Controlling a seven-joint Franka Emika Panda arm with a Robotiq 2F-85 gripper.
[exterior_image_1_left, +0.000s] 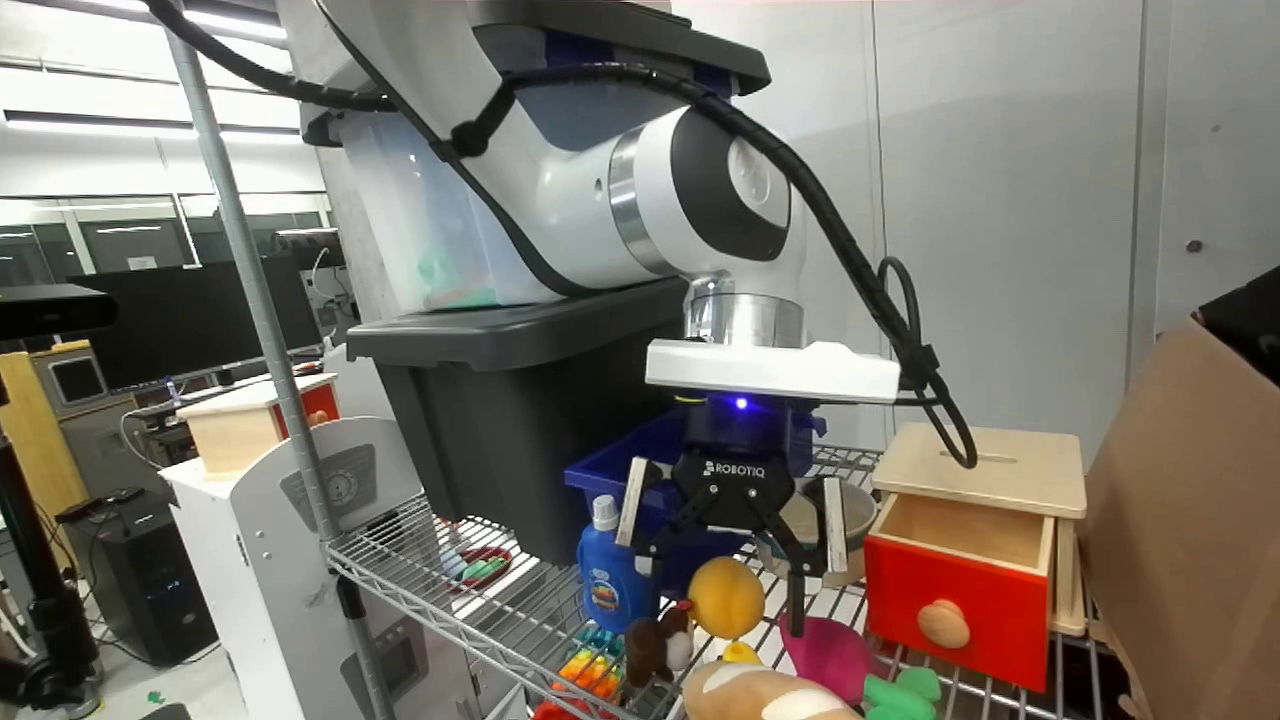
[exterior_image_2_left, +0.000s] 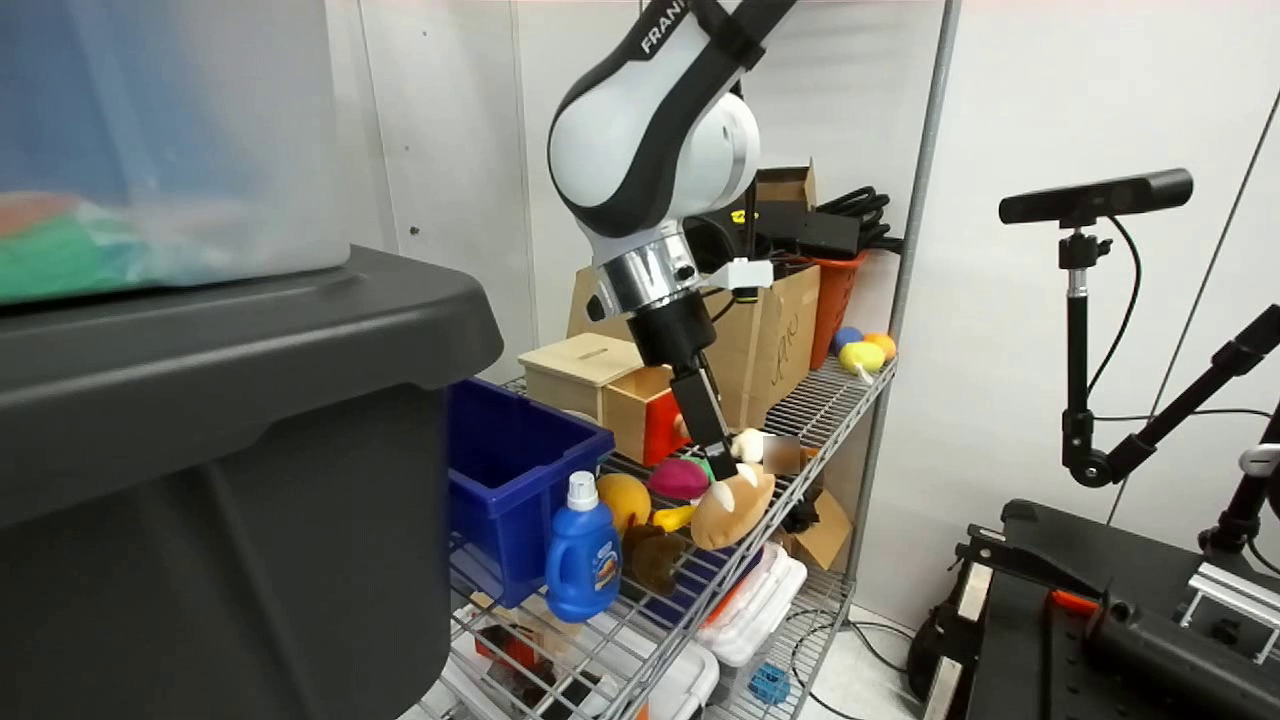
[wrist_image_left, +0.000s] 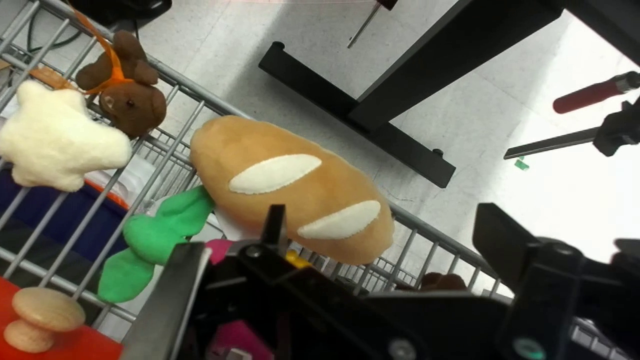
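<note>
My gripper (exterior_image_1_left: 722, 594) points down over the wire shelf, its two fingers spread wide. Nothing shows held in it. In the wrist view a plush bread loaf (wrist_image_left: 288, 198) with white slashes lies along the shelf edge, below the fingers. An orange ball (exterior_image_1_left: 726, 576) appears in line with the gap in exterior view 1, but exterior view 2 shows that ball (exterior_image_2_left: 621, 497) to the left of the visible fingertip (exterior_image_2_left: 722, 463). A magenta plush (exterior_image_1_left: 828, 658) and a green plush (exterior_image_1_left: 902, 696) sit close by the loaf.
A small wooden cabinet (exterior_image_1_left: 978, 458) has its red drawer (exterior_image_1_left: 960, 610) pulled out. A blue detergent bottle (exterior_image_2_left: 584, 558) stands before the blue bin (exterior_image_2_left: 510, 504). A white star plush (wrist_image_left: 60, 135) and a brown plush (wrist_image_left: 133, 107) lie near the shelf's edge.
</note>
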